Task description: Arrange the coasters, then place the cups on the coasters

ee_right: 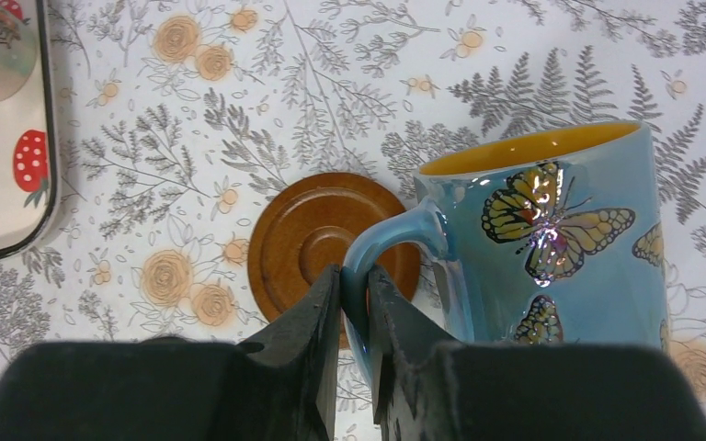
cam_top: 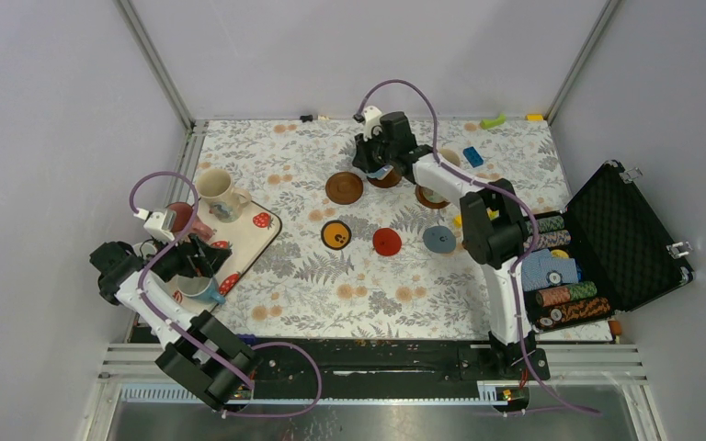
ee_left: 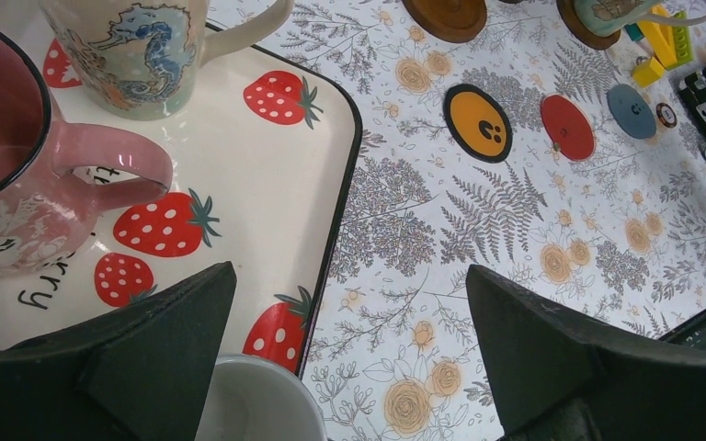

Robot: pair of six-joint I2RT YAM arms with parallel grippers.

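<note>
A light blue cup (ee_right: 561,220) with butterflies and a yellow inside hangs from my right gripper, which is shut on its handle. Its side faces the wrist camera, so it looks tilted. A round brown coaster (ee_right: 331,225) lies on the cloth beneath the handle. From above, one brown coaster (cam_top: 344,187) is bare; a second brown coaster (cam_top: 386,179) is partly covered by the right gripper and cup. My left gripper stands open over the tray's edge, nothing between its fingers, near a pale cup (ee_left: 262,404).
A strawberry tray (ee_left: 276,193) at left carries a pink cup (ee_left: 32,184) and a beige mug (cam_top: 222,195). Round yellow (cam_top: 335,235), red (cam_top: 387,242) and grey-blue (cam_top: 439,239) coasters lie mid-table. An open case (cam_top: 611,248) stands at right. The front middle is clear.
</note>
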